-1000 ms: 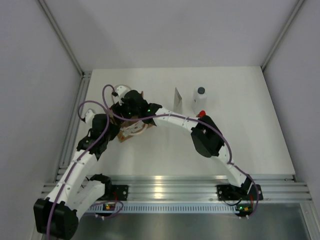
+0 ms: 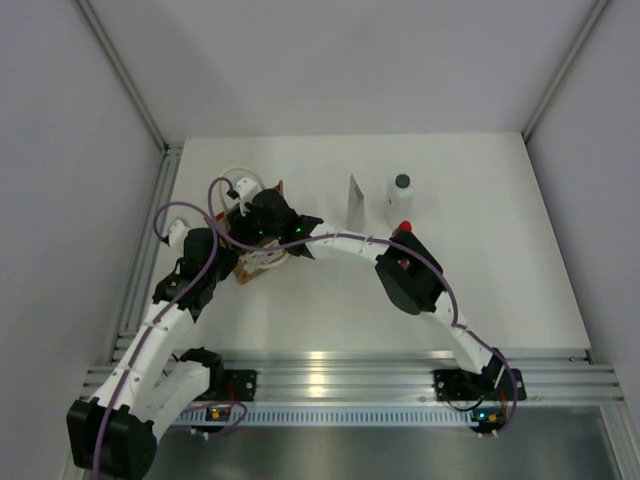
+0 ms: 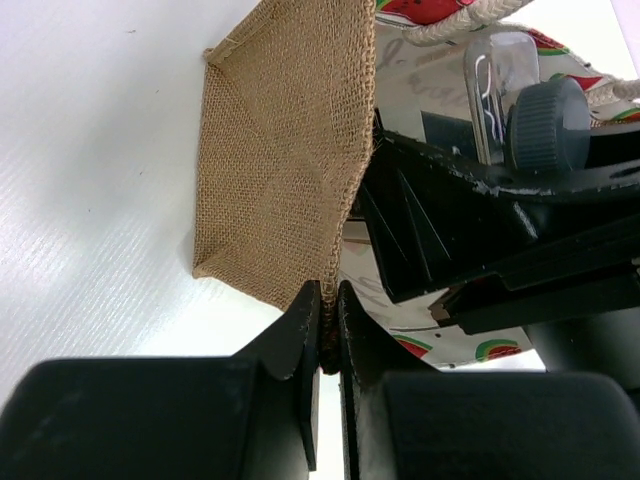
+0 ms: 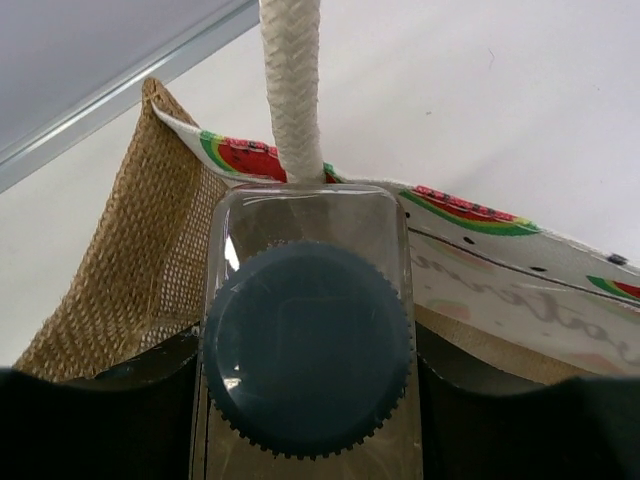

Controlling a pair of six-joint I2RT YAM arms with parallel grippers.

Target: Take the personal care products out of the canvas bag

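Observation:
The canvas bag [image 2: 246, 276], brown with a watermelon-print white lining, stands at the table's left. In the left wrist view my left gripper is shut on the bag's brown side panel [image 3: 275, 160]. Inside the bag, my right gripper is shut on a clear bottle [image 4: 308, 210] with a dark ribbed cap [image 4: 308, 350], one finger on each side. The bottle stands near the bag's rim; its lower part is hidden. From above, both grippers and the bag's inside are mostly covered by the arms. A white bottle with a dark cap [image 2: 401, 190] stands at the back, outside the bag.
A thin white upright item [image 2: 356, 205] stands left of the white bottle. A red-topped item [image 2: 404, 227] is partly hidden by the right arm. One white rope handle [image 4: 292, 90] rises right behind the held bottle. The table's right side [image 2: 500, 250] is clear.
My right gripper has moved deeper into the bag. The left gripper has stayed on the panel.

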